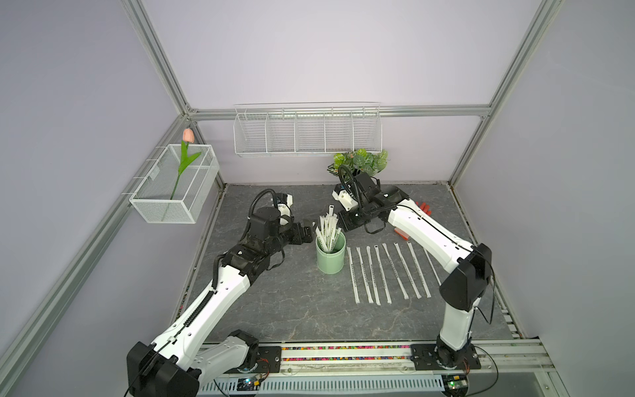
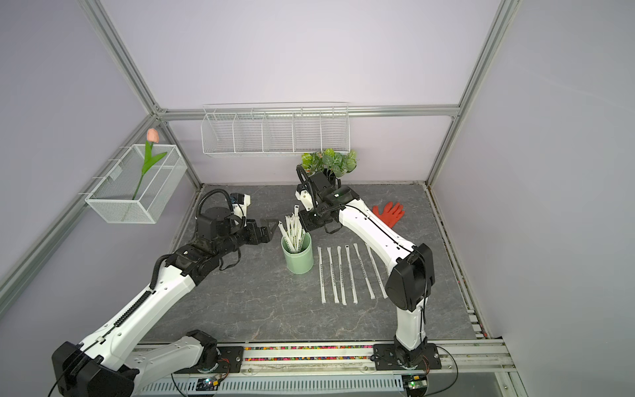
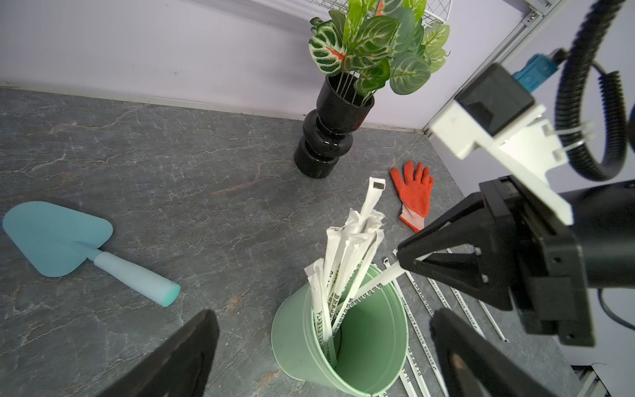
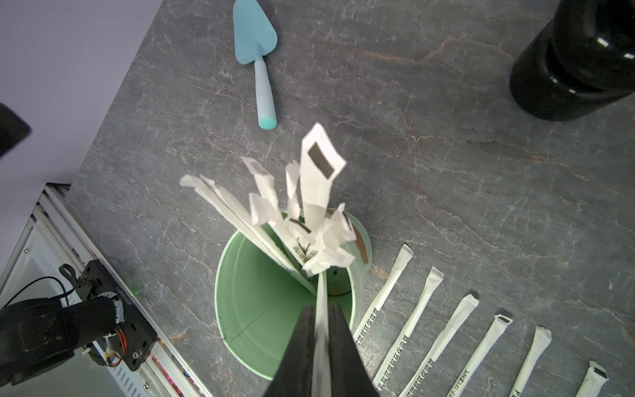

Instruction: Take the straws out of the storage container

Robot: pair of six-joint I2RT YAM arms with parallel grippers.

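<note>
The green container (image 1: 330,261) holds a bunch of wrapped white straws (image 3: 344,264). My right gripper is shut on one straw (image 4: 320,297) above the container's right rim, the straw leaning out of the bunch. My left gripper (image 1: 308,233) stands open left of the container, nothing between its blurred fingers. Several more straws (image 1: 373,274) lie in a row on the table to the right of the container.
A blue trowel (image 3: 59,235) lies behind, a red glove (image 3: 413,192) at the back right, and a plant in a black pot (image 3: 320,139) stands at the back. The table's front left is clear.
</note>
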